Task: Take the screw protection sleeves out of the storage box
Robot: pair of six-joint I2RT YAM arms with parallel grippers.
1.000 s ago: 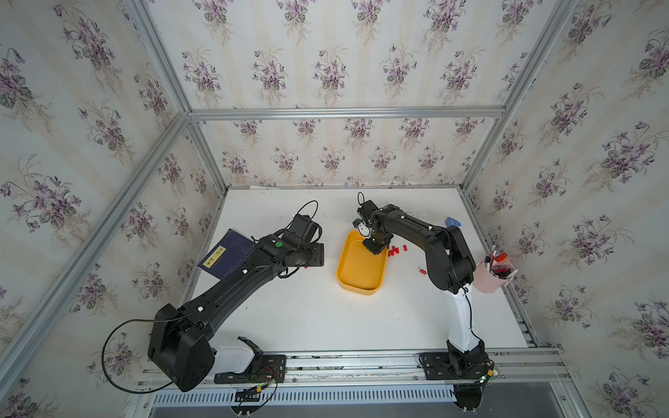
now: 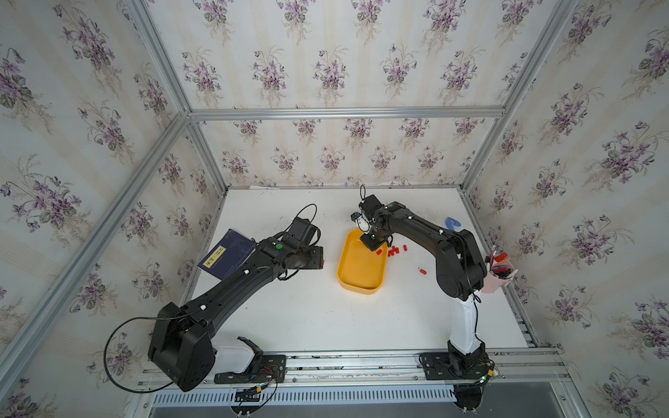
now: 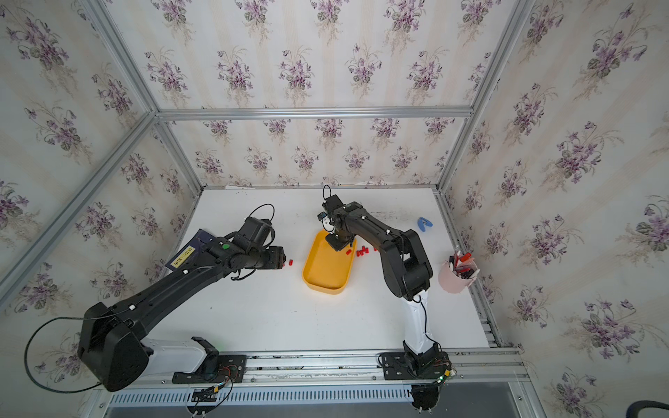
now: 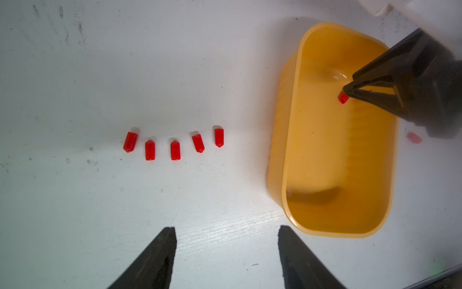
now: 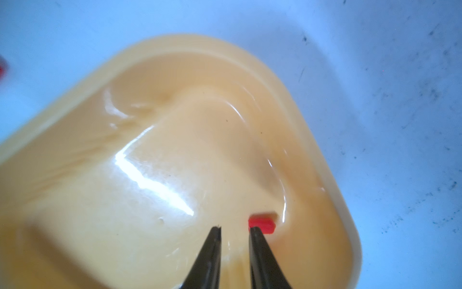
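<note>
The storage box [image 4: 277, 144] is an orange tray on the white table. One red sleeve [image 5: 261, 224] lies on its floor near the far end. Over that end is my right gripper, its fingers part open with a narrow bare gap; the sleeve sits just beyond its right fingertip, outside the gap. In the left wrist view the right gripper's tips partly cover this sleeve [image 4: 343, 98]. Left of the box, my left gripper stands wide open and empty. Several red sleeves [image 4: 175, 150] lie in a loose row on the table there.
More red sleeves [image 2: 393, 251] are on the table right of the box. A dark blue folder-like object [image 2: 226, 253] lies at the left, a pink pen cup [image 2: 494, 280] stands at the right, and a blue item [image 2: 453, 223] rests behind it. The front table is clear.
The right arm has shifted slightly, its elbow now further right and its gripper a little changed in pose over the box's far end. The left arm has barely moved.
</note>
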